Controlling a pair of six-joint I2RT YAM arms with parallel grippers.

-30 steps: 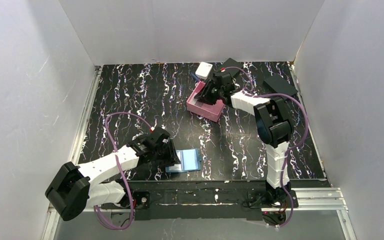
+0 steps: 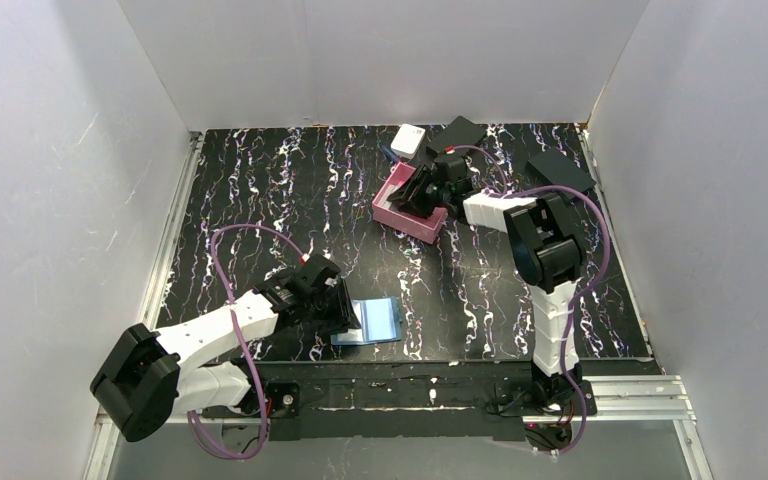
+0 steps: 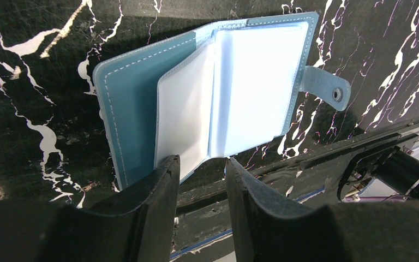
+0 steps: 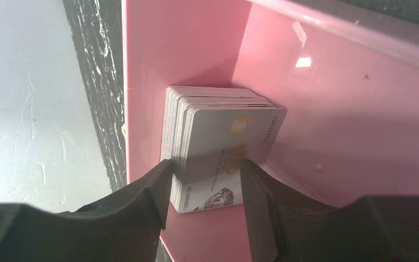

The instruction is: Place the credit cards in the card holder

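In the right wrist view a stack of silver-grey credit cards (image 4: 218, 136) leans in a corner of the pink box (image 4: 333, 109). My right gripper is inside that box, its fingers apart; one fingertip is at the stack's left edge, the other overlaps the top card's face. Whether either touches a card cannot be told. The blue card holder (image 3: 131, 103) lies spread on the table with whitish, clear-looking sleeves (image 3: 264, 82) and a snap tab (image 3: 327, 87). Over its near edge my left gripper stands open, with no card between its fingers.
Behind the pink box are a white block (image 2: 408, 140) and a dark flat case (image 2: 457, 136). Another dark case (image 2: 560, 170) rests at the back right. The table's left and centre are clear. A black rail (image 2: 390, 395) runs along the front.
My right gripper has shifted slightly toward the front of the table, within the pink box. The left arm and the card holder have stayed where they were.
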